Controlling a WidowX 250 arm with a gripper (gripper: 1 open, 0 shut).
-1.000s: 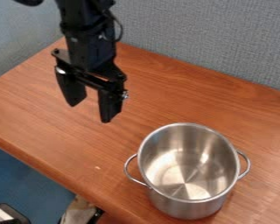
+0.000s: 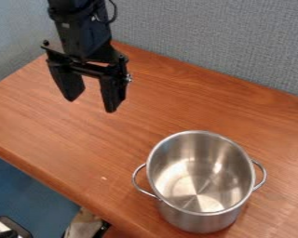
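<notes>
My black gripper (image 2: 92, 88) hangs open over the upper left of the wooden table (image 2: 139, 135), its two fingers apart with nothing seen between them. A large steel pot (image 2: 199, 181) with two side handles stands at the lower right of the table; its inside shows empty. The gripper is well apart from the pot, above and to its left.
The middle and right back of the table are bare. A grey wall (image 2: 226, 46) runs behind it. Blue floor shows past the table's lower left edge, with some white and black items in the bottom left corner.
My gripper has moved left and up compared with a second ago, and its fingers are turned a little differently. The pot has not moved.
</notes>
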